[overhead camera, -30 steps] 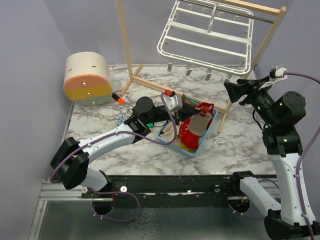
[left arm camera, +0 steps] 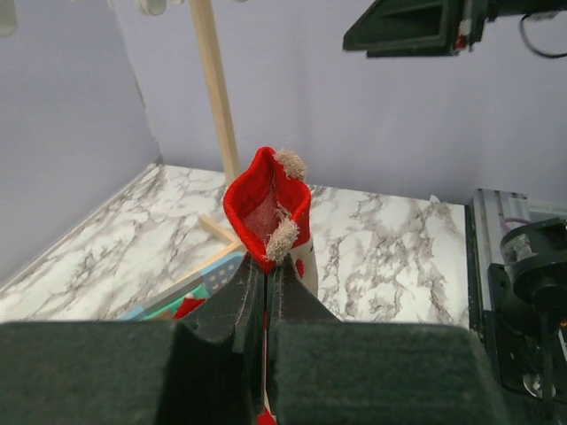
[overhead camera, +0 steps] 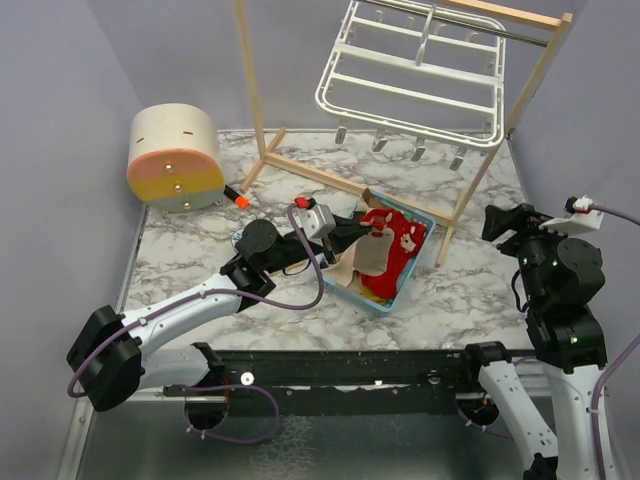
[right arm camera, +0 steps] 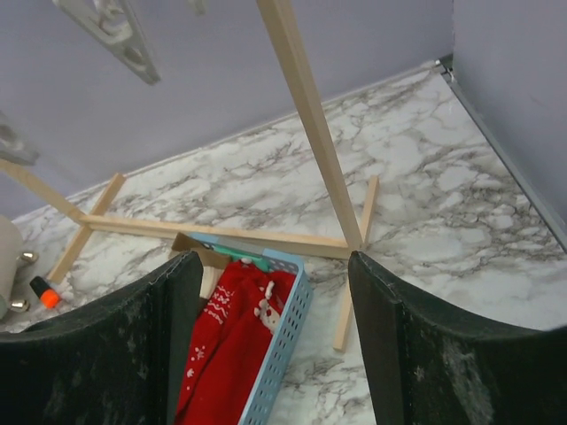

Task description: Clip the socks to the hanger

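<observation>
A red-cuffed sock [left arm camera: 299, 232] stands up from the tips of my left gripper, which is shut on it. From the top view, this left gripper [overhead camera: 360, 228] is over the blue basket [overhead camera: 428, 222], and the sock's pale part [overhead camera: 374, 254] hangs below it. More red cloth [overhead camera: 408, 238] lies in the basket. My right gripper [overhead camera: 490, 228] is open and empty, off to the right of the basket; its fingers [right arm camera: 182, 288] are wide apart in the right wrist view. The white hanger [overhead camera: 420, 65] with its row of clips [overhead camera: 419, 148] hangs from the frame above.
A wooden frame [overhead camera: 540, 80] carries the hanger, its base rail [overhead camera: 320, 177] crossing behind the basket. A rounded drawer box [overhead camera: 175, 150] and an orange-tipped object [overhead camera: 238, 198] are at the left. The marble surface right of the basket is clear.
My left gripper has drawn back leftward, carrying the sock. The right gripper, closer to the hanger's right corner earlier, has shifted right and towards the front.
</observation>
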